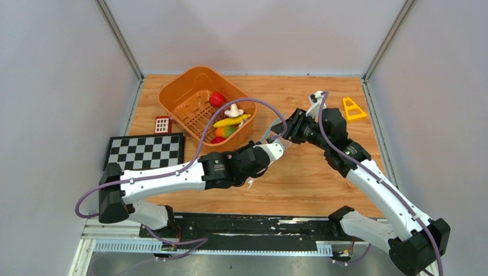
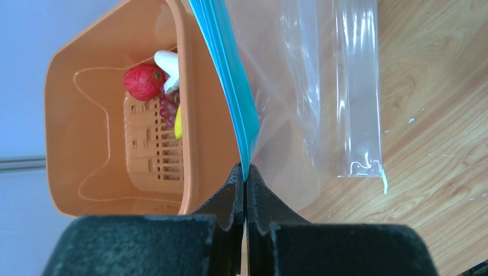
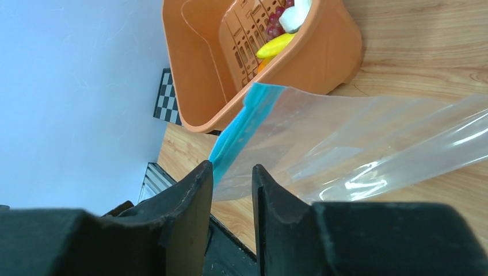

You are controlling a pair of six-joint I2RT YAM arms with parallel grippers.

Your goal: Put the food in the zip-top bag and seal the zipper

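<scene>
The clear zip top bag (image 2: 357, 86) has a blue zipper strip (image 2: 233, 92) along its opening. In the left wrist view my left gripper is shut on the end of that strip, and the clear film spreads away to the right. My right gripper stands partly open at the bag's zipper edge; one finger (image 3: 201, 184) overlaps the blue strip (image 3: 239, 132), and film shows through the gap. The food sits in the orange basket: a red item (image 1: 217, 99), a white mushroom (image 1: 233, 111), a yellow banana (image 1: 232, 121), purple grapes (image 2: 168, 110) and a mango (image 1: 225, 131).
The orange basket (image 1: 181, 86) stands close to the left of the bag. A checkerboard (image 1: 145, 152) and a small red-and-white box (image 1: 163, 125) lie farther left. A yellow triangular piece (image 1: 354, 108) is at the right rear. Bare wood (image 1: 313, 184) lies front right.
</scene>
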